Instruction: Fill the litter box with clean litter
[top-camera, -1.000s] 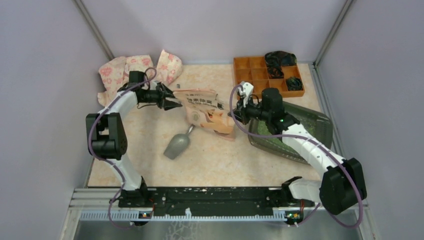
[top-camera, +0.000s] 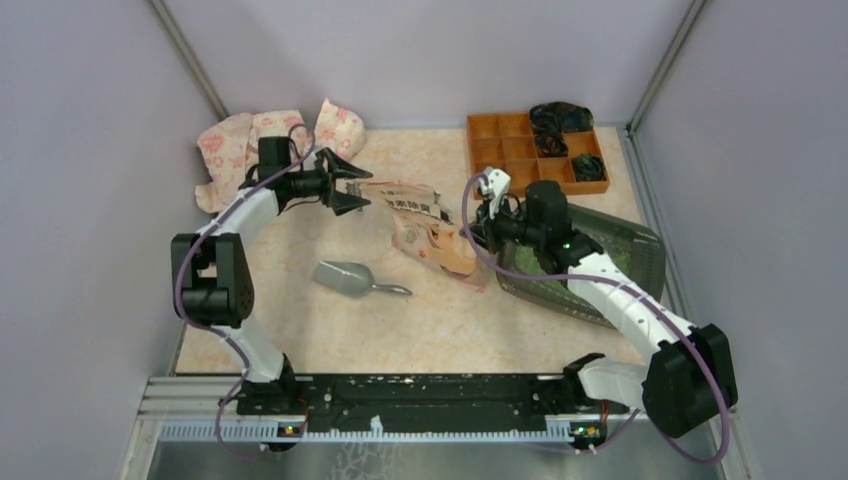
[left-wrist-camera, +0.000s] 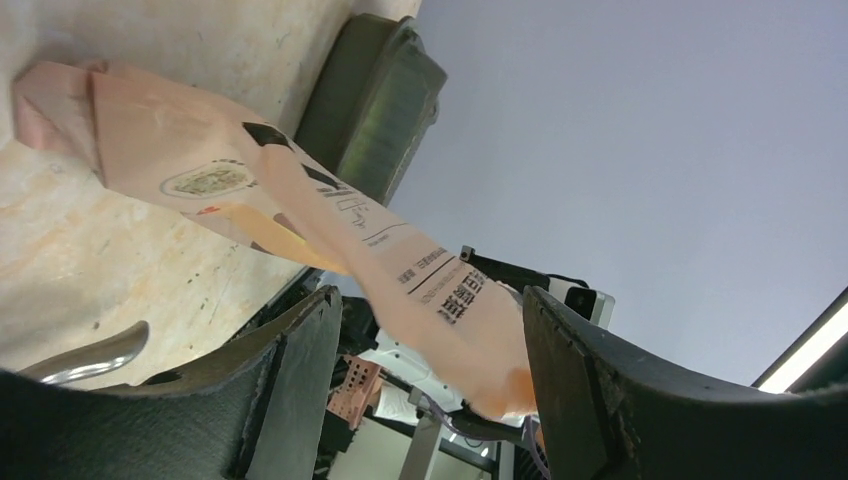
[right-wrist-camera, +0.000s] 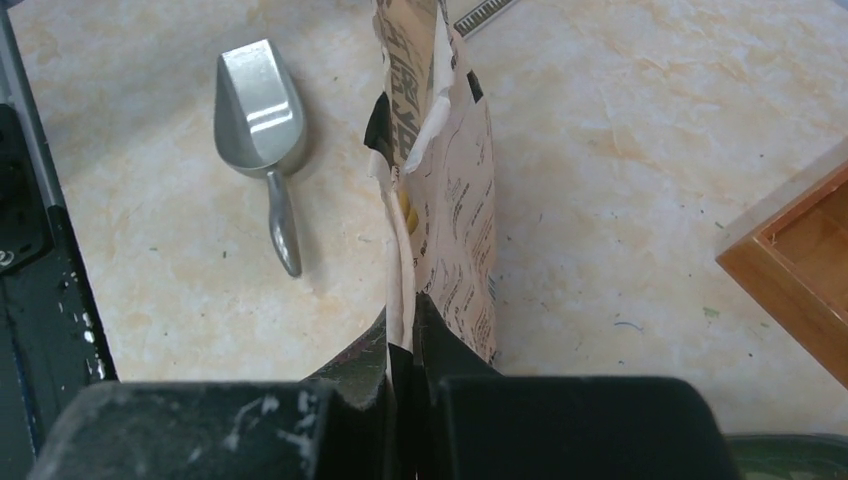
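A pink paper litter bag (top-camera: 425, 225) with printing lies slanted mid-table. My right gripper (top-camera: 480, 230) is shut on its top edge at the right end; in the right wrist view the folded paper runs into the fingertips. My left gripper (top-camera: 355, 185) stands part open at the bag's other end, and in the left wrist view the paper (left-wrist-camera: 440, 300) lies between and beyond its fingers. The green litter box (top-camera: 625, 270) sits at the right, partly under my right arm. A metal scoop (top-camera: 345, 278) lies below the bag, handle pointing right.
A wooden divided tray (top-camera: 500, 135) with dark bundles stands at the back right. Pink flowered cushion-like items (top-camera: 225, 150) lie at the back left. The front middle of the table is clear.
The bag has shifted rightward and the scoop has turned from slanted to nearly level. My left gripper has moved slightly up and opened wider since about a second ago.
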